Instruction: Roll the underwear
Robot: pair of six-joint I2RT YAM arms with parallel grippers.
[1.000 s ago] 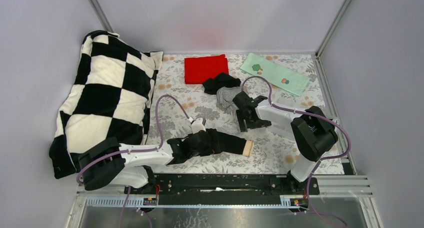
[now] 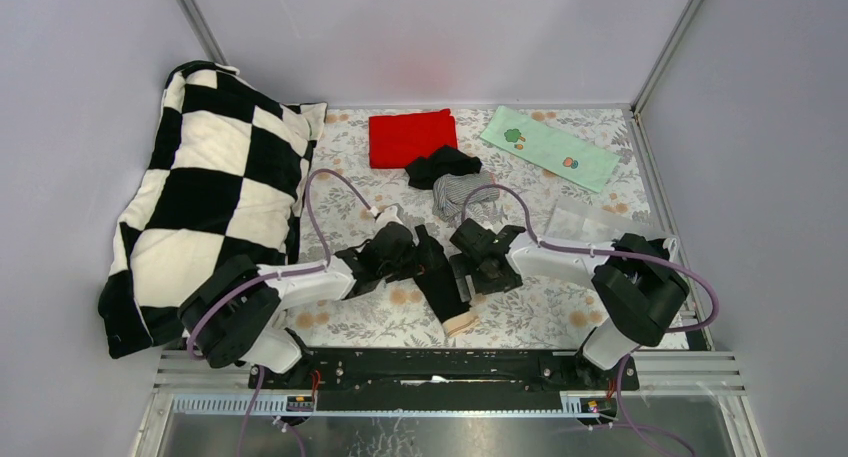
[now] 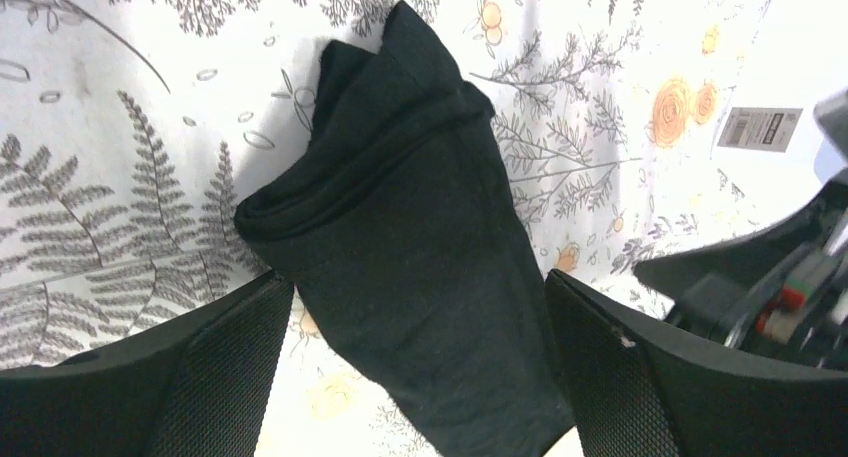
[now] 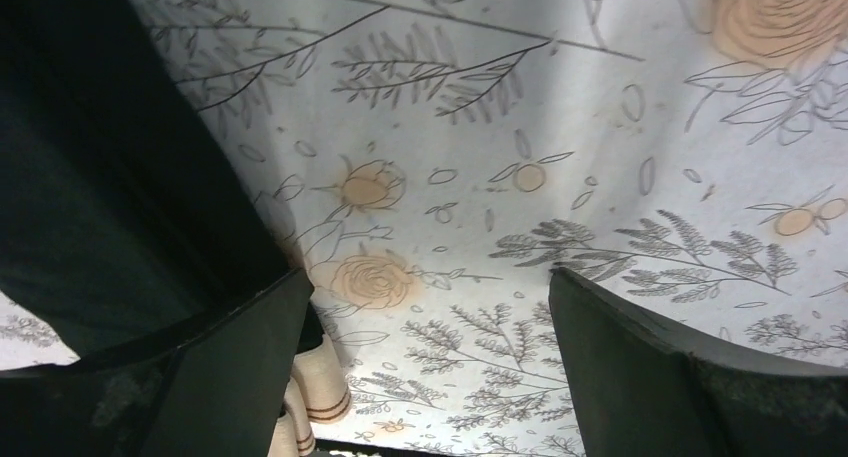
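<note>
Folded into a long strip, the black underwear (image 2: 442, 293) lies slantwise on the patterned table, its cream banded end (image 2: 461, 323) toward the front edge. The far end is doubled over into a crumpled fold (image 3: 400, 97) in the left wrist view. My left gripper stands open over that fold, one finger (image 3: 190, 377) on each side of the strip. Beside the strip's right edge is my right gripper, also open, with only tablecloth between its fingers. Its left finger (image 4: 240, 367) overlaps the cloth's edge in the right wrist view.
At the back lie a red folded cloth (image 2: 408, 140), a black rolled cloth (image 2: 443, 165), a grey striped cloth (image 2: 464, 193) and a green cloth (image 2: 548, 147). A checkered cushion (image 2: 215, 212) fills the left side. Both grippers are close together.
The underwear has swung from nearly level to steeply slanted, its cream end moving left and toward the front. My left gripper has moved back; my right has come left and forward.
</note>
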